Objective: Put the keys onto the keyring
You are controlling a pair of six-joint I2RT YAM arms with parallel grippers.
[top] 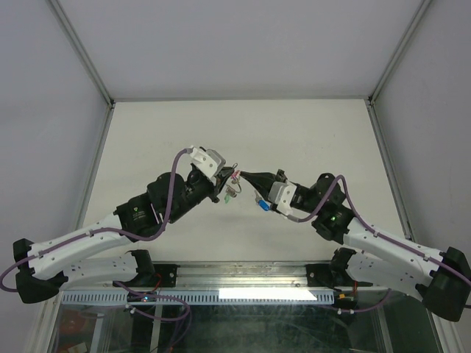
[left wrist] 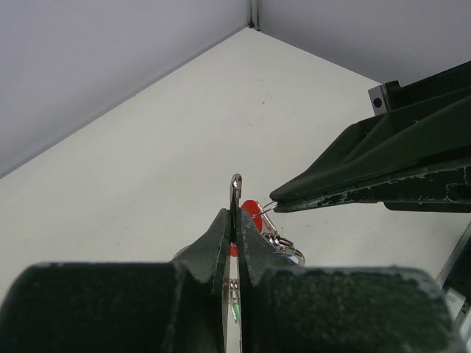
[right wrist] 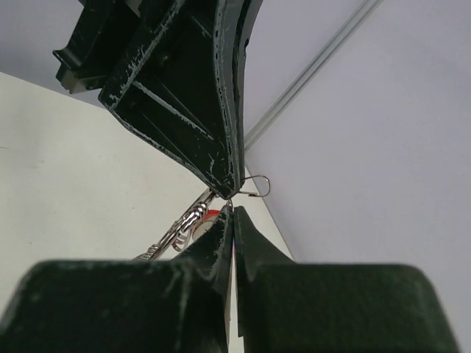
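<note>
My left gripper is shut on the keyring, whose bent wire end (left wrist: 235, 185) rises above the fingertips. Below hang its twisted chain (left wrist: 280, 244) and a green key (left wrist: 235, 303), mostly hidden behind the fingers. My right gripper is shut on the red key by its thin metal part. In the left wrist view the red key (left wrist: 252, 210) sits just beside the left fingertips, close to the wire end. Whether the wire passes through its hole cannot be told. A blue key (top: 263, 204) lies on the table under the right gripper.
The white table (top: 235, 129) is clear behind and on both sides of the arms. Grey walls (top: 51, 110) stand around it. The two grippers almost touch at the table's middle.
</note>
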